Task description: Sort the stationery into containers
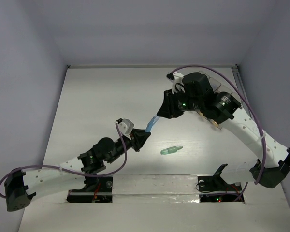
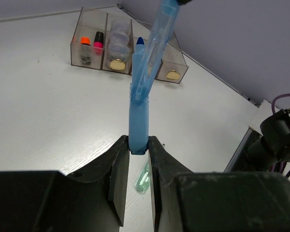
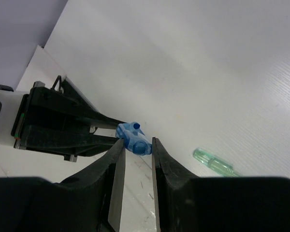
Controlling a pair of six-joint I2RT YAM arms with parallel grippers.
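Observation:
A blue stationery piece [image 2: 138,121] stands upright in the left wrist view, its lower end clamped by my left gripper. From it a clear blue tube [image 2: 159,38] slants up toward the right gripper; a dark blue tip shows beside the tube. In the right wrist view my right gripper has its fingers apart, with the round end of the blue piece [image 3: 139,147] between or just beyond them; contact cannot be made out. A green translucent item [image 1: 171,150] lies on the table. The clear divided container [image 2: 87,55] holds orange- and pink-marked items and round clear ones.
From above, the right arm partly covers the container [image 1: 220,87] at the back right. Bare table [image 1: 101,92] spreads over the back left and middle. Walls [image 1: 145,29] enclose the back and sides.

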